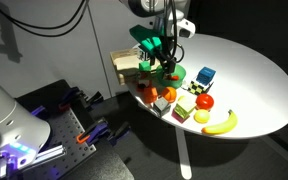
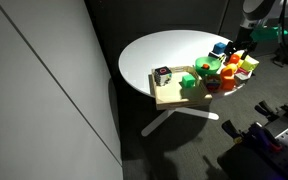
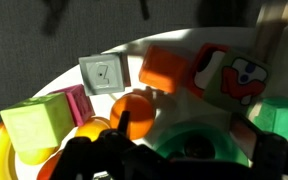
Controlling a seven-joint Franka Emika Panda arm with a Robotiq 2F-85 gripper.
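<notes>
My gripper is open above the toys near the front edge of the round white table [image 1: 254, 70], nothing held between its dark fingers. An orange ball [image 3: 132, 113] lies below by the left finger. Beyond it sit a grey block [image 3: 103, 72] and an orange block [image 3: 164, 68]. To the right is a green-faced block [image 3: 236, 80] with a red figure. The green bowl [image 3: 177, 132] lies below the fingers, with something dark and round in it. In exterior view 1 the arm hides part of the bowl.
A wooden box [image 2: 184, 98] holds a green block [image 2: 188, 81] and stands beside the bowl. A yellow banana [image 1: 221, 123], a red ball [image 1: 205, 102] and a blue block [image 1: 206, 75] lie on the other side. The far part of the table is bare.
</notes>
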